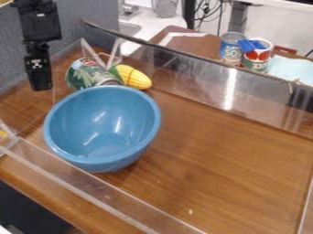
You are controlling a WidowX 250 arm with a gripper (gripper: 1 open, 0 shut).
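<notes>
My black gripper [38, 73] hangs at the upper left, open, with its tips above the wooden surface, left of a tipped green-and-white can [86, 75]. A yellow corn cob [134, 78] lies right of the can. A large blue bowl [102, 128] stands in front of them, below and right of my gripper. A pale, stick-like item around the can is too small to identify.
Clear walls [202, 82] border the wooden work surface [221, 164], whose right part is bare. Outside, at the back, stand two cans [232, 49] and a light blue cloth [288, 69].
</notes>
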